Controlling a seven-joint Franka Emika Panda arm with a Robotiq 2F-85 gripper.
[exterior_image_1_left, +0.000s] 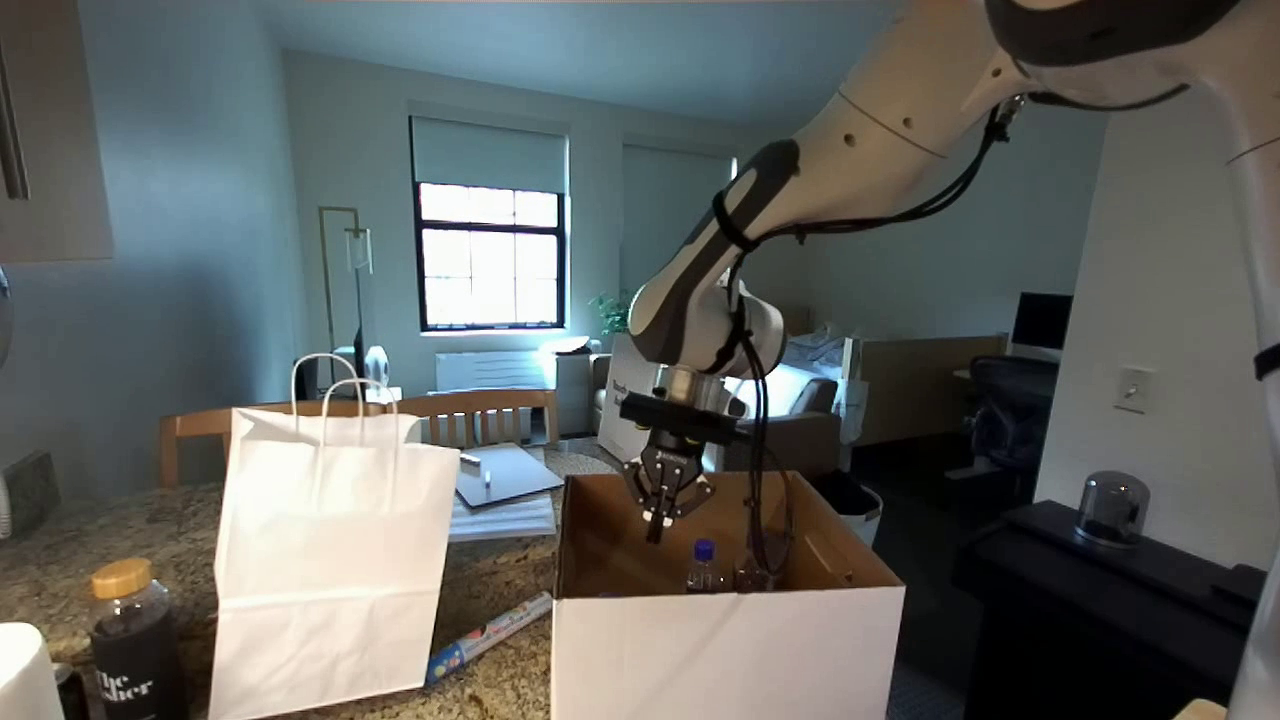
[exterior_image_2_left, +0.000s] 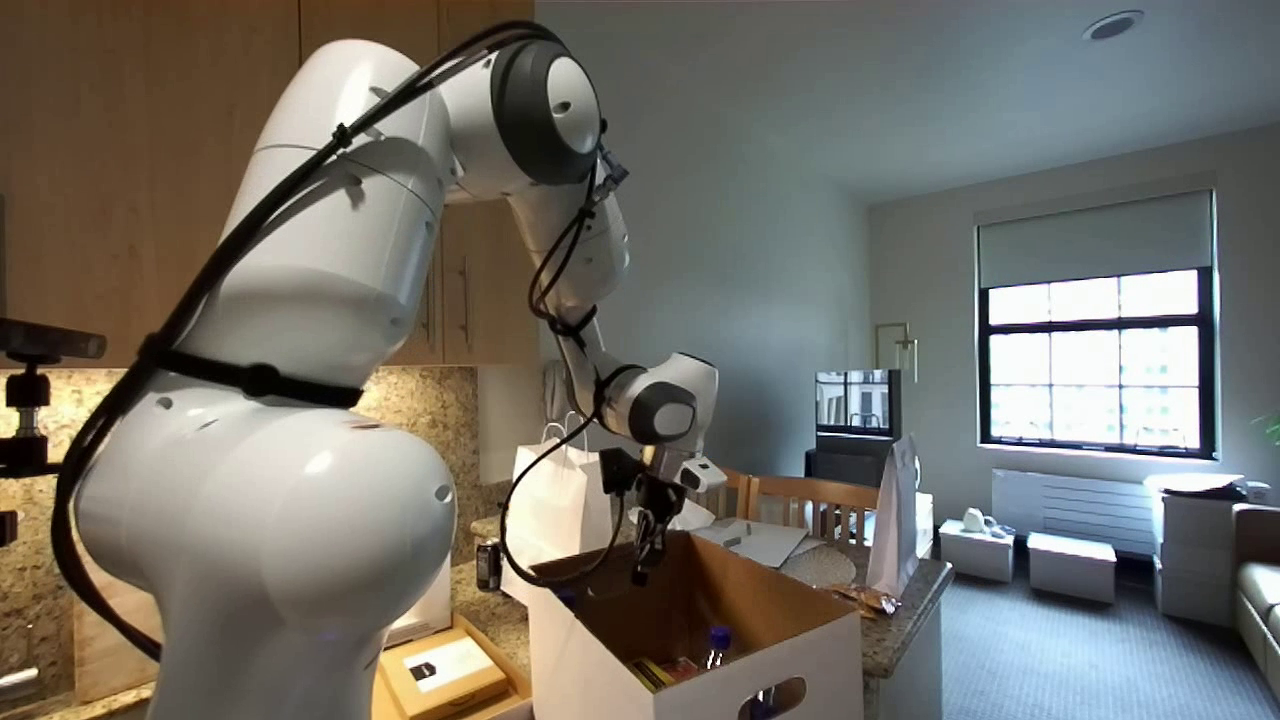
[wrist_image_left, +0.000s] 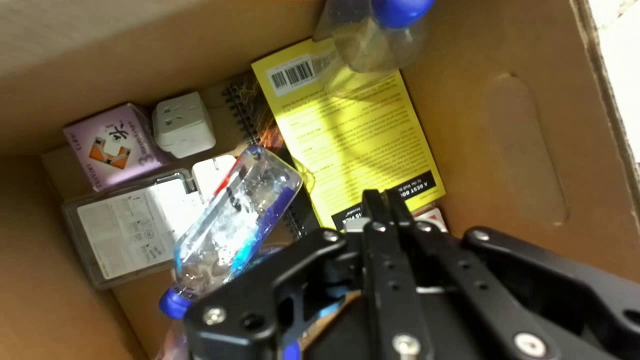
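My gripper is shut with nothing between its fingers, and it hangs over the box. In exterior view 1 the gripper (exterior_image_1_left: 655, 526) is at the level of the box's far rim. A clear plastic bottle (wrist_image_left: 231, 216) with a blue cap lies on its side in the box, tilted across the other items, cap toward the lower left of the wrist view. Another clear bottle (wrist_image_left: 375, 39) stands upright in a corner, cut off by the frame's top. Its blue cap (exterior_image_2_left: 720, 636) shows in exterior view 2.
The white cardboard box (exterior_image_1_left: 726, 660) has brown inner walls. Inside lie a yellow book (wrist_image_left: 354, 132), a purple carton (wrist_image_left: 114, 144), a white adapter (wrist_image_left: 183, 123) and a clear case (wrist_image_left: 126, 231). A white paper bag (exterior_image_1_left: 330, 564) stands left of the box.
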